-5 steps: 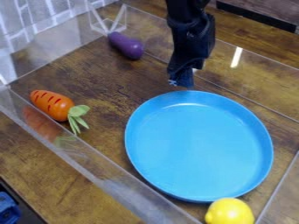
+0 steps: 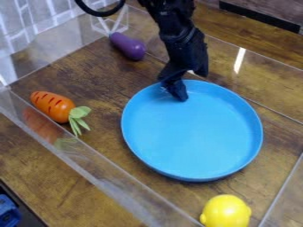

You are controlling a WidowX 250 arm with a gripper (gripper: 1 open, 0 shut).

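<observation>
My black gripper (image 2: 187, 78) reaches down from the top of the view to the back rim of a large blue plate (image 2: 190, 137), its lower tip over or touching that rim. It is open; whether the tips touch the plate is hard to tell.
A purple eggplant (image 2: 126, 46) lies at the back left, an orange carrot (image 2: 53, 106) at the left, and a yellow lemon-like toy (image 2: 225, 211) at the front right. Clear plastic walls edge the wooden surface. The area between carrot and eggplant is clear.
The gripper has moved lower and slightly left onto the plate's back rim. The plate has shifted up and left in the view.
</observation>
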